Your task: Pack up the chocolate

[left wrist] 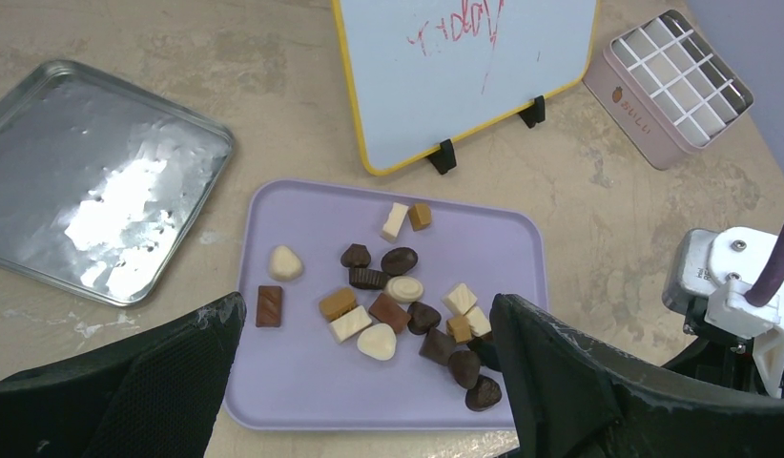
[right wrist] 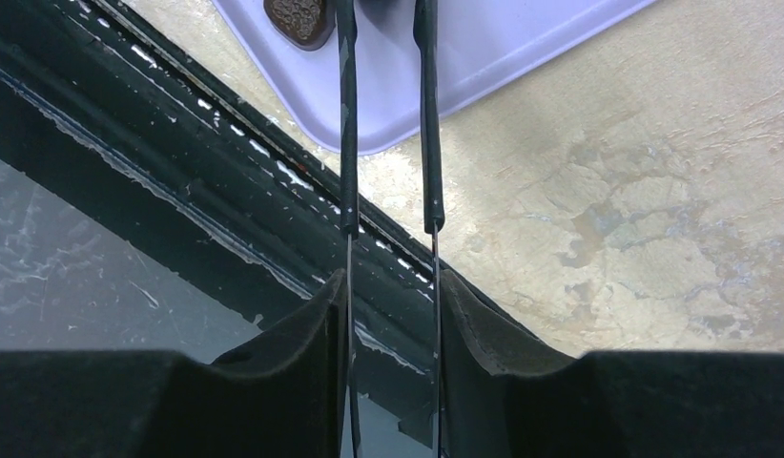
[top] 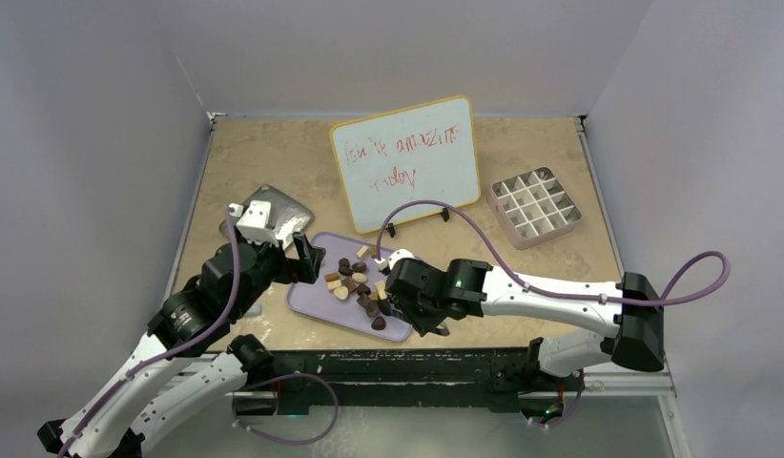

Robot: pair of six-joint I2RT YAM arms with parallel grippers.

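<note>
Assorted dark, brown and cream chocolates [left wrist: 387,312] lie on the lavender tray [top: 310,303]. An empty pink box with white dividers [top: 533,206] stands at the back right. My left gripper hangs open above the tray in its wrist view, with nothing between its fingers. My right gripper is low at the tray's front right end, shut on a pair of black-tipped tongs that reach to the top edge of its wrist view. A dark chocolate [right wrist: 299,19] lies just beside the tongs.
A metal tray [left wrist: 102,191] lies at the back left. A whiteboard [top: 404,157] on small black stands is behind the lavender tray. Bare table lies between the tray and the box. Side walls and the table's front edge bound the space.
</note>
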